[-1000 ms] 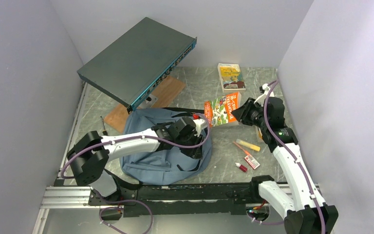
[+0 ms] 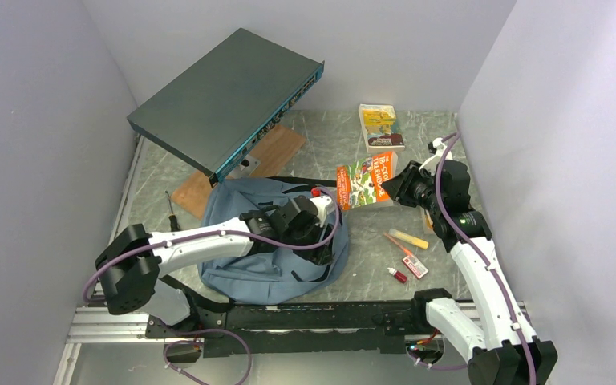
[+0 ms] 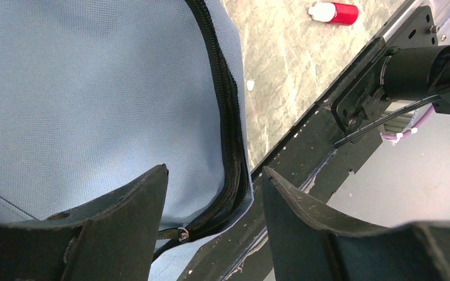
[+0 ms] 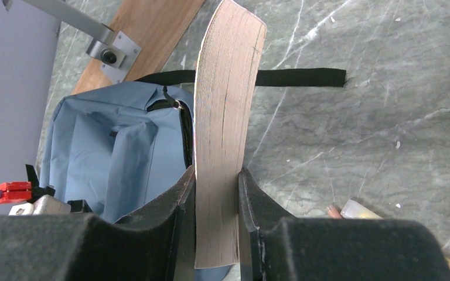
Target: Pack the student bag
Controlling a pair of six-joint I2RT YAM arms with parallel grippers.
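Observation:
A blue-grey bag [image 2: 265, 281] lies at front left; my left gripper [image 2: 321, 255] is over its right part, open, fingertips either side of the zippered edge [image 3: 231, 152] in the left wrist view. My right gripper [image 2: 393, 186] is shut on an orange-covered book [image 2: 361, 180], held beside the bag; the right wrist view shows its page edge [image 4: 225, 117] between the fingers. A second book [image 2: 381, 127] lies at the back. A yellow tube [image 2: 407, 238], an orange pencil-like item [image 2: 393, 241], a small box [image 2: 415, 265] and a red bottle [image 2: 397, 274] lie right of the bag.
A large dark panel [image 2: 224, 96] overhangs the back left, above a wooden board [image 2: 277, 148]. A screwdriver [image 2: 172, 220] lies at the left. Walls close in the sides and back; some bare tabletop is right of the bag.
My left arm has shifted slightly left and toward the front over the bag. The right gripper and its book look unchanged.

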